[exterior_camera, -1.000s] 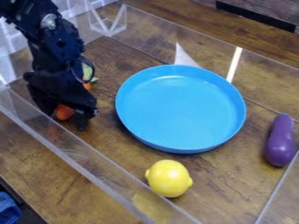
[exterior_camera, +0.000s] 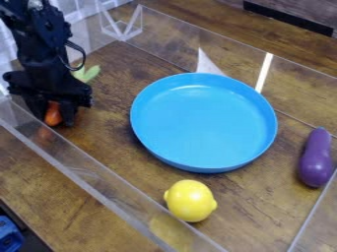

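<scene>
The black gripper is at the left edge, low over the wooden table by the clear tray wall. An orange carrot-like object sits between its fingers, partly hidden by them. A pale green object lies just behind the gripper, partly covered.
A large blue plate fills the centre. A yellow lemon lies in front of it, and a purple eggplant at the right. Clear walls border the area. Bare table shows between gripper and lemon.
The gripper and the orange object have moved left, away from the plate, uncovering more of the green object. The plate, lemon and eggplant are unmoved.
</scene>
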